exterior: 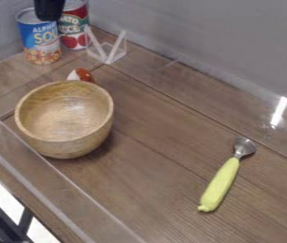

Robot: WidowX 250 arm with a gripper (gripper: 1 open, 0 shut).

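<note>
My gripper (49, 9) is a dark shape at the top edge of the camera view, above the blue soup can (40, 40). Whether its fingers are open or shut does not show. A red and white can (74, 27) stands beside the blue one. A wooden bowl (65, 123) sits on the wooden counter (146, 190), with a small red and white item (80, 76) behind it. A scoop with a pale yellow handle (220, 184) lies on the right.
A clear plastic stand (105, 49) is beside the cans against the grey wall (210, 38). Clear plastic edges run along the left. The middle and back right of the counter are clear.
</note>
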